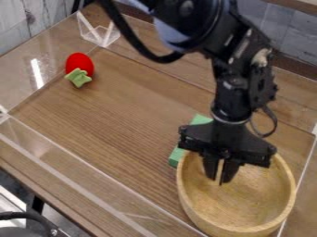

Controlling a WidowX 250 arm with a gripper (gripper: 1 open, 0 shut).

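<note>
My black gripper (pixel 224 165) hangs from the arm over the back of a large tan oval bowl (pixel 235 205) at the lower right, its fingers pointing down. The fingertips look close together, with nothing visible between them. A green object (pixel 196 125) lies behind the bowl, just left of the gripper and partly hidden by it.
A red object (pixel 80 65) with a small green piece (pixel 80 78) sits at the upper left. A clear container (pixel 96 28) stands in the back corner. The middle and left of the wooden table (pixel 111 130) are mostly free.
</note>
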